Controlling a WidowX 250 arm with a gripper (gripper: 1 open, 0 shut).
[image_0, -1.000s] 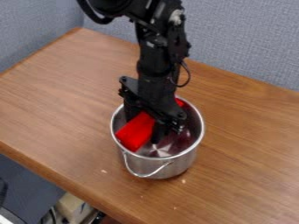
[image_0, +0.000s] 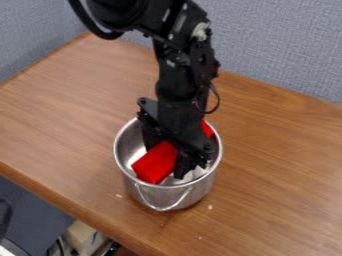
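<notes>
A silver metal bucket (image_0: 170, 195) with a wire handle stands on the wooden table. Inside it lies a red block (image_0: 154, 163), tilted, with another bit of red showing at the back right of the bucket. The black gripper (image_0: 174, 145) reaches down into the bucket over the red block and seems shut on it; its fingertips are largely hidden.
The wooden table (image_0: 274, 160) is clear to the right and at the back left. Its left front edge runs near the bucket, with a dark area and cables below. A grey wall stands behind.
The bucket has shifted slightly to the left. The red block and gripper have moved a little with it, the gripper now sitting slightly lower.
</notes>
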